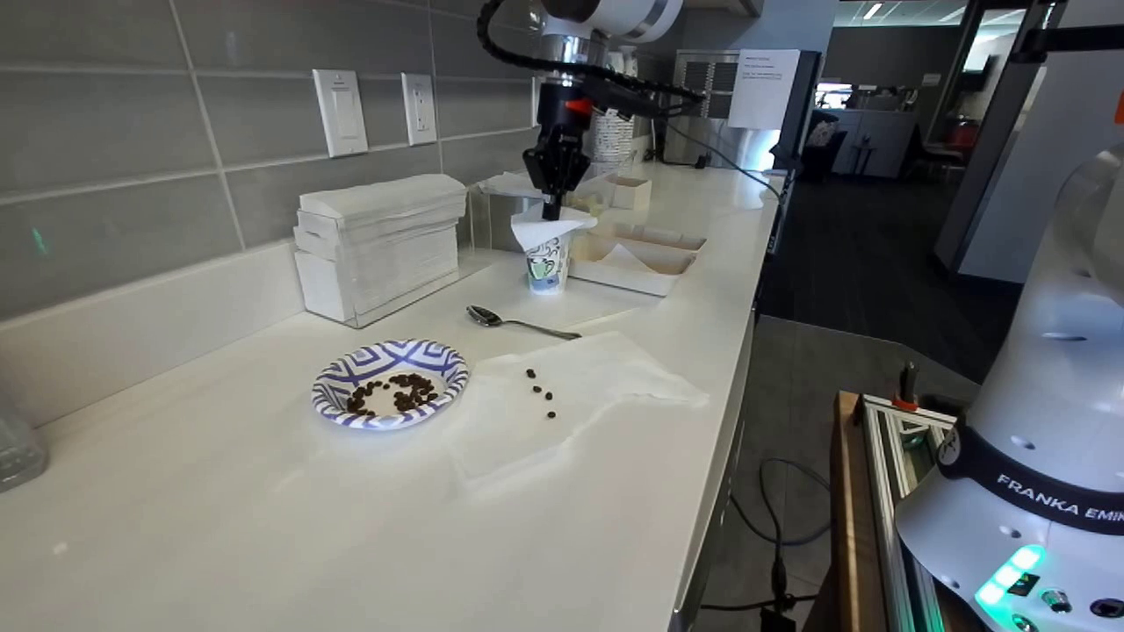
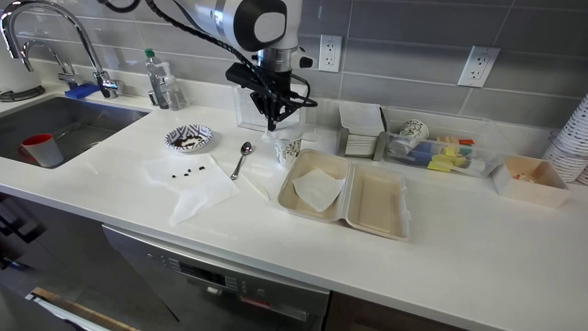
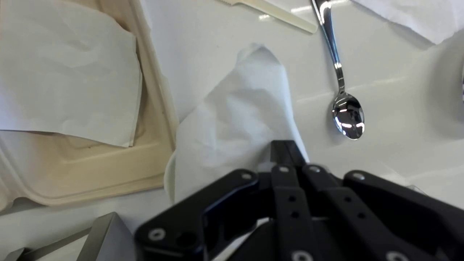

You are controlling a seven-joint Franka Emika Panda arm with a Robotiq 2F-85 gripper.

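Observation:
A patterned paper cup (image 1: pixel 545 268) stands upright on the counter, with a white napkin (image 1: pixel 526 227) draped over its mouth. My gripper (image 1: pixel 552 212) points down at the cup, its tips touching or pressed into the napkin. In the wrist view the black fingers (image 3: pixel 283 152) are together, and the napkin (image 3: pixel 237 117) spreads out beside them. Nothing shows clearly between the fingers. Most of the cup is hidden there; only a sliver of its rim (image 3: pixel 170 176) shows. Exterior view 2 has the cup (image 2: pixel 287 151) just left of an open takeout box (image 2: pixel 284 194).
A spoon (image 2: pixel 240 161) and a pale plastic knife (image 2: pixel 256 185) lie close to the cup. Farther along are a flat napkin (image 2: pixel 190 190) with several beans and a patterned bowl (image 1: pixel 342 370) holding more. Napkin holders and a clear bin (image 2: pixel 468 165) line the wall.

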